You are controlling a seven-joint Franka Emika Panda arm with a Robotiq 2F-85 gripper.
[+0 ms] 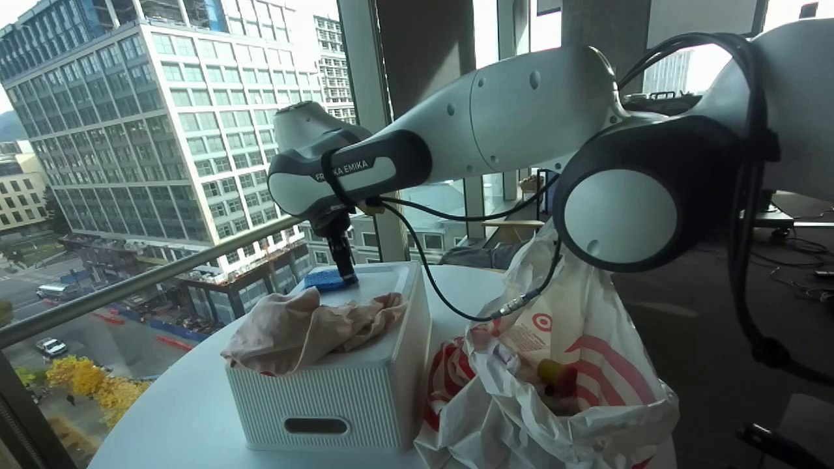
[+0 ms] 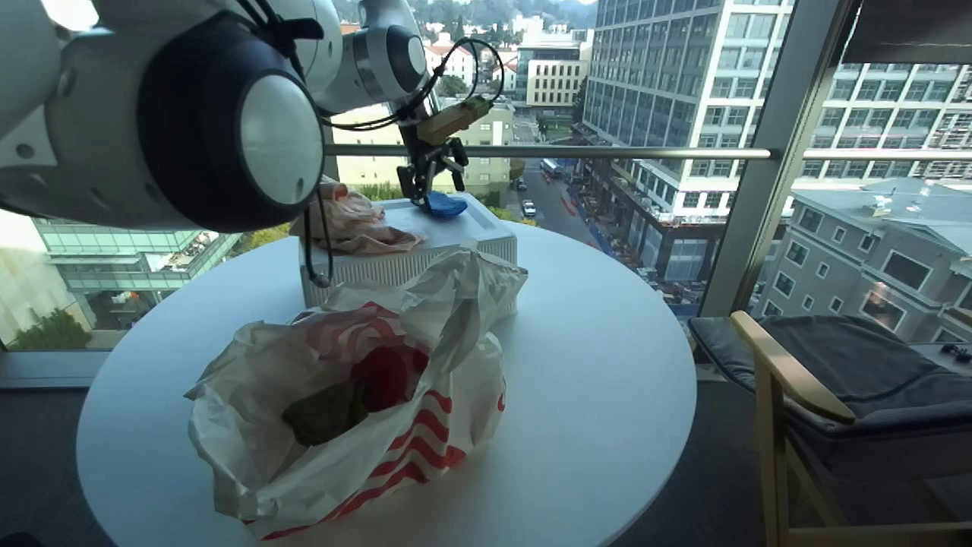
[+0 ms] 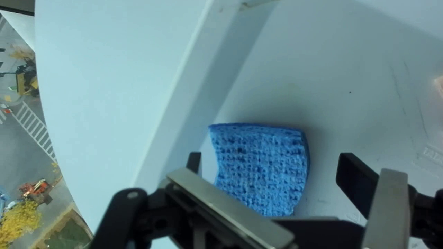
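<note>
A blue textured sponge (image 3: 261, 166) lies flat on the white lid (image 3: 332, 74) of a box, close to the lid's raised rim. My gripper is open, with one finger on either side of the sponge in the wrist view. Bare lid shows between the sponge and the right fingertip; the left one is nearer the sponge's edge. From the side, the fingers (image 1: 346, 270) reach down to about the height of the sponge (image 1: 324, 280). Whether they touch the lid is hard to tell.
A pinkish cloth (image 1: 293, 332) lies on the front part of the ribbed white box (image 1: 328, 402). Beside the box stands a crumpled, open plastic bag (image 2: 264, 365) with dark and red things inside. The round table (image 2: 592, 365) is clear at right in the second exterior view.
</note>
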